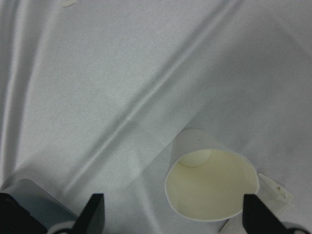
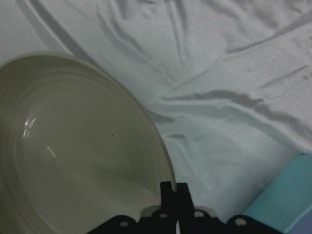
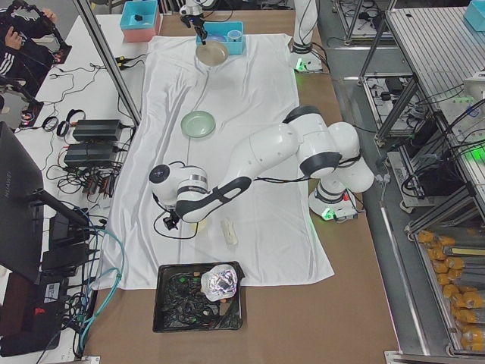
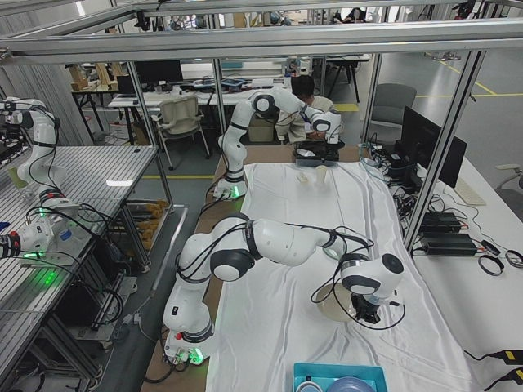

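Note:
My left gripper is open above a white cup (image 1: 209, 187) standing upright on the cloth, beside a thin pale packet (image 1: 273, 195). A grey-blue object (image 1: 39, 200) shows at lower left of that wrist view. My right gripper is shut on the rim of a beige bowl (image 2: 87, 146), near the blue bin (image 2: 278, 190) at the far end of the cloth. A green plate (image 3: 198, 124) lies mid-cloth.
A black tray (image 3: 182, 299) with a foil-covered item (image 3: 219, 282) stands at the near edge. The cloth between plate and near arm is largely clear.

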